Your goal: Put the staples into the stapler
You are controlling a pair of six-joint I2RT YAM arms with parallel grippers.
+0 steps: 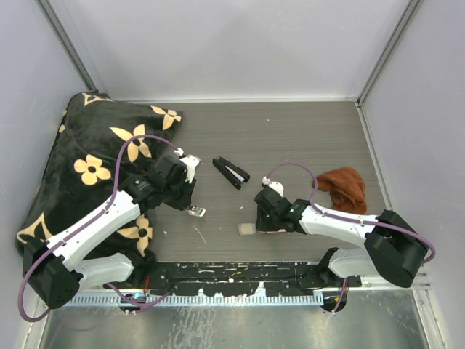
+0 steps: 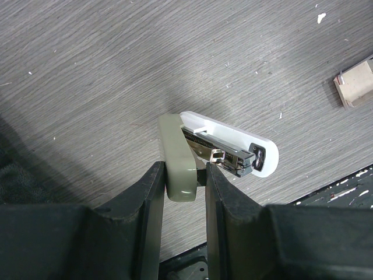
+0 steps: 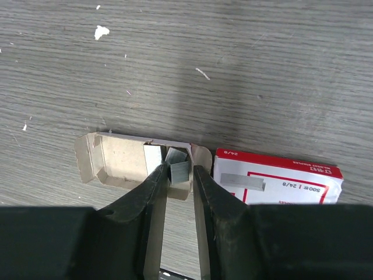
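Note:
My left gripper is shut on a small stapler (image 2: 233, 140), gripping it at its pale green-grey cover (image 2: 178, 154). The stapler stands opened, its metal magazine and spring showing beside the white base. In the right wrist view, an open cardboard tray (image 3: 119, 157) holds short silver staple strips (image 3: 152, 156) at its right end. There my right gripper reaches down, fingers apart, with a tilted staple block (image 3: 179, 172) between the tips. A gap shows on the block's right side, and its left side looks close to or against the left finger.
A red-and-white staple box (image 3: 277, 178) lies right of the tray, with a grey strip (image 3: 242, 182) on its face. A larger black stapler (image 1: 231, 172) is farther back. A brown cloth (image 1: 345, 189) lies at the right, a flowered blanket (image 1: 91, 171) at the left. The table's back is otherwise clear.

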